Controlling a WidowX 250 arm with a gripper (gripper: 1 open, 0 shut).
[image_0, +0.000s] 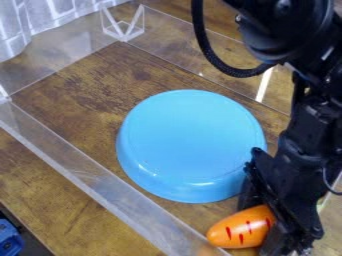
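Observation:
My black gripper (274, 200) hangs low at the right, just beside a blue plate (189, 140). An orange toy carrot (238, 230) with red marks lies at its fingertips, below the plate's lower right. The gripper's fingers are partly hidden behind its body and the carrot, so whether they are shut on it is unclear.
Clear plastic walls border the wooden surface (80, 90) around the plate. A white cloth (27, 25) is at the top left, and a blue object (8, 238) sits at the bottom left outside the walls. The wood left of the plate is clear.

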